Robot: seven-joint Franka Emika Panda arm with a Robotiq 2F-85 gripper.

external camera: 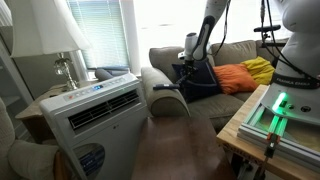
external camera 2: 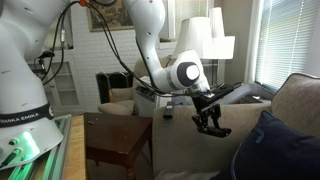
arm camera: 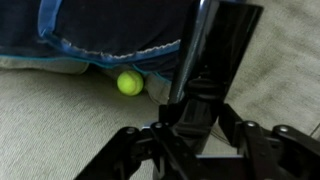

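Observation:
In the wrist view a long, glossy black object [arm camera: 215,50] runs up and away from my gripper, which is shut on it near its lower end. What the object is, I cannot tell. Over the sofa, in front of the dark blue pillow [external camera: 203,82], hangs the gripper [external camera: 183,74]. From the other side, the gripper [external camera 2: 211,122] shows beside the sofa arm, with something dark at its tips. A yellow-green ball [arm camera: 130,82] lies on the sofa seat by the edge of dark blue fabric.
Orange [external camera: 236,79] and yellow [external camera: 260,70] pillows lean along the sofa back. A dark flat item [external camera: 166,87] rests at the sofa arm. Left of it stands a white slatted unit [external camera: 100,115]; a brown table [external camera: 178,150] fills the foreground, its top clear.

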